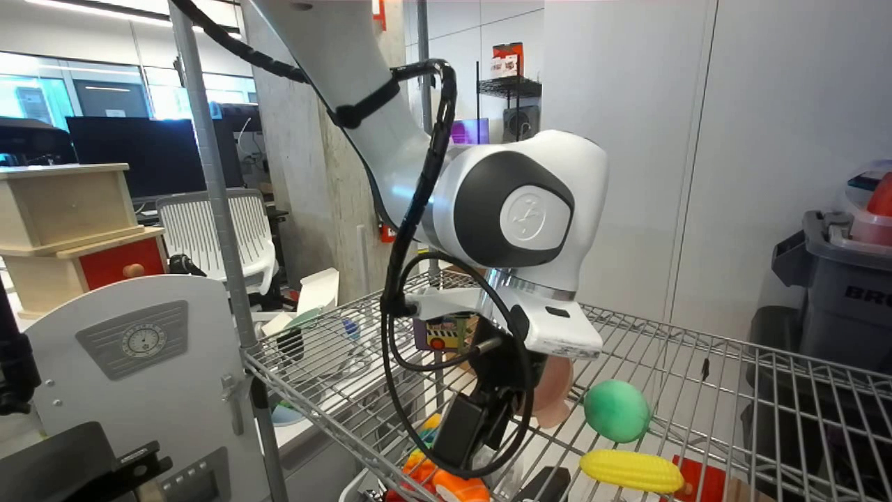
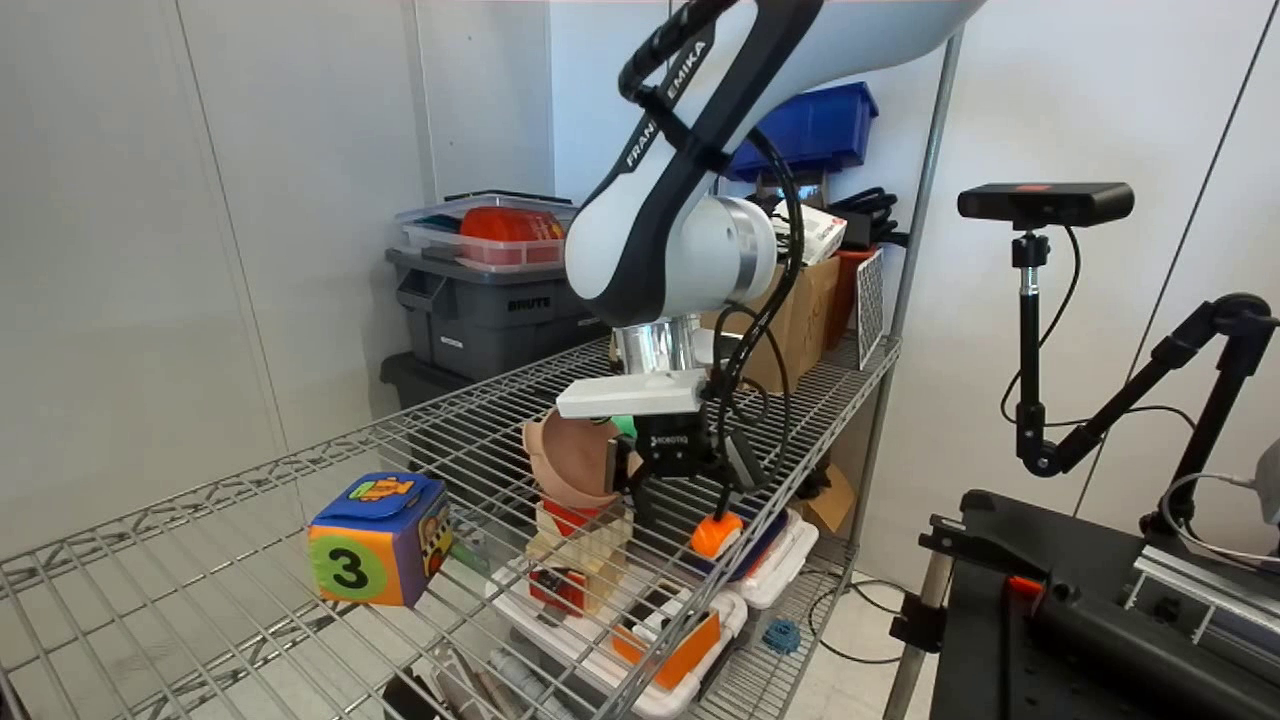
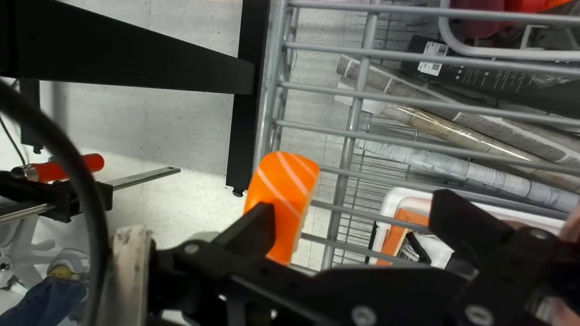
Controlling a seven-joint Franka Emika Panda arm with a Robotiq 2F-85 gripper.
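Observation:
An orange block with pale stripes point(image 3: 286, 174), shaped like a sushi topping, sits at the shelf's edge in the wrist view. My gripper is open above the rack. Its left finger point(image 3: 259, 231) overlaps the block's near side in that view, so part of the block is hidden; whether they touch I cannot tell. Between the fingers there is part of the block, then open wire. In exterior view 2 the orange block point(image 2: 716, 534) appears just below my gripper point(image 2: 686, 490). Exterior view 1 has the orange block point(image 1: 465, 488) low in the frame, under the gripper.
On the wire shelf point(image 2: 240, 528), a pink pot point(image 2: 572, 456) stands close beside the gripper. A number cube point(image 2: 374, 540) lies farther off. A green ball point(image 1: 617, 411) and yellow corn point(image 1: 632, 470) sit to the gripper's right in exterior view 1. Bins and rolls lie below the wires.

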